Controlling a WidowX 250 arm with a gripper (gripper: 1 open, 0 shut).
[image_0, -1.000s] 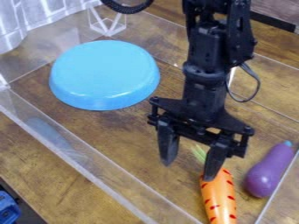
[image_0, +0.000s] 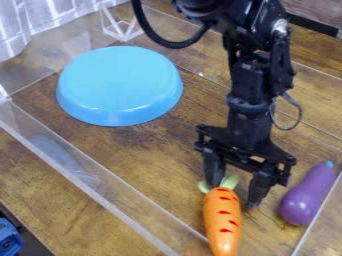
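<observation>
The black arm comes down from the top, and its gripper (image_0: 241, 170) is low over the leafy end of an orange toy carrot (image_0: 222, 218), which lies pointing toward the bottom edge. The dark fingers reach down on either side near the green top; whether they touch or hold it I cannot tell. A purple toy eggplant (image_0: 310, 194) lies to the right of the gripper.
A blue bowl-like disc (image_0: 120, 85) rests at the upper left. A clear plastic wall (image_0: 94, 190) runs along the left and front, with a blue object (image_0: 8, 236) outside it. The wooden floor (image_0: 134, 150) between disc and gripper is bare.
The gripper has come lower and its fingers stand closer together. The carrot has shifted left, now lying left of where it was, beneath the gripper.
</observation>
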